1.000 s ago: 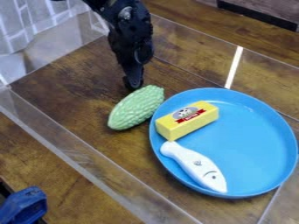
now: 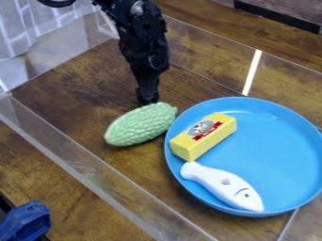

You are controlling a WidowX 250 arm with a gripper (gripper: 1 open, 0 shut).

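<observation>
The black gripper point(image 2: 147, 92) hangs over the wooden surface at the top middle, its fingertips a little above and behind a green corn-like toy point(image 2: 141, 124). It looks open, though its dark fingers are hard to make out, and nothing shows held. A blue plate point(image 2: 277, 160) on the right holds a yellow box point(image 2: 201, 136) with a printed label and a white fish-shaped toy point(image 2: 224, 186).
A blue object point(image 2: 23, 221) lies at the lower left corner. Bare wood point(image 2: 70, 85) is clear to the left of the gripper and toward the back right. Pale strips cross the surface.
The green toy has shifted slightly toward the lower left and lies at a flatter angle. The gripper has moved only slightly.
</observation>
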